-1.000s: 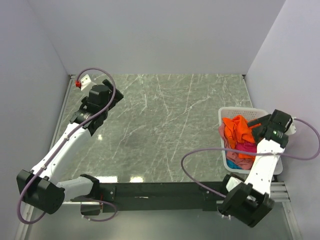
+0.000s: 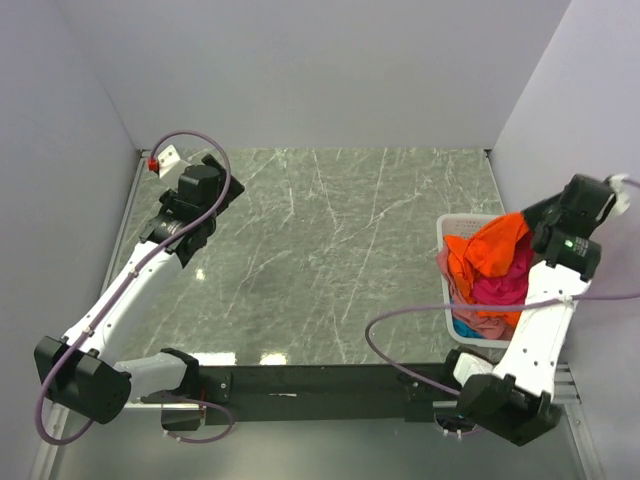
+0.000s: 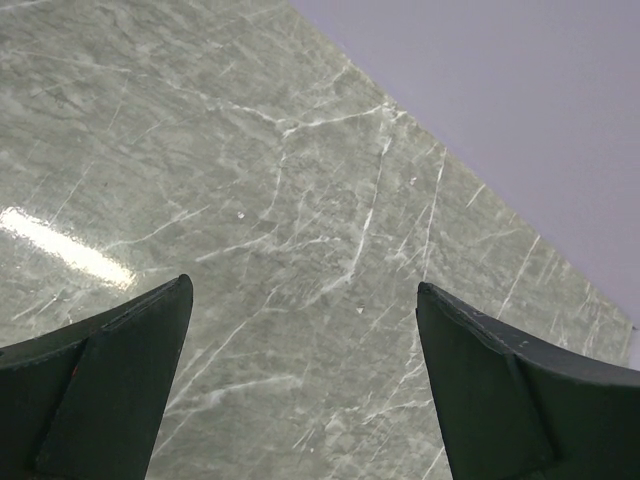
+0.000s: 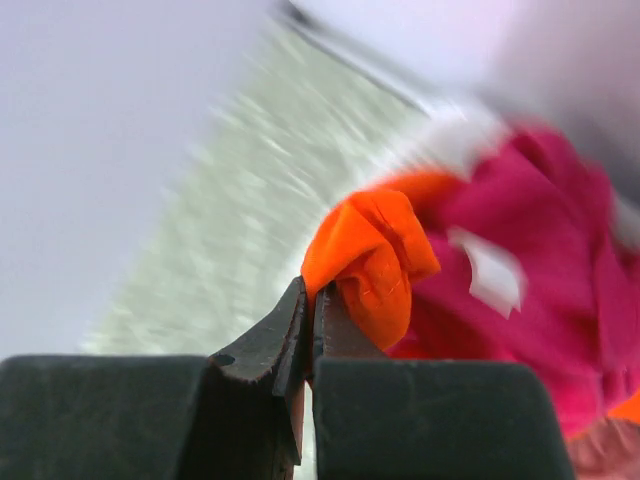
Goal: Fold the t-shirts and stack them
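A white basket point(image 2: 448, 225) at the right of the table holds crumpled shirts: an orange one point(image 2: 480, 250), a magenta one point(image 2: 500, 288), a pink one and a blue one. My right gripper is shut on the orange shirt, whose bunched end pokes up between the fingertips; in the top view it is raised at the basket's back right, drawing the cloth upward. My left gripper hangs open over bare marble at the table's left, nothing between its fingers.
The grey marble table point(image 2: 330, 250) is clear from left to centre. Walls stand close at both sides and behind. Purple cables loop from both arms, one crossing the basket's front.
My right gripper has risen and moved toward the back right, lifting part of the orange shirt out of the pile. The left arm is essentially still.
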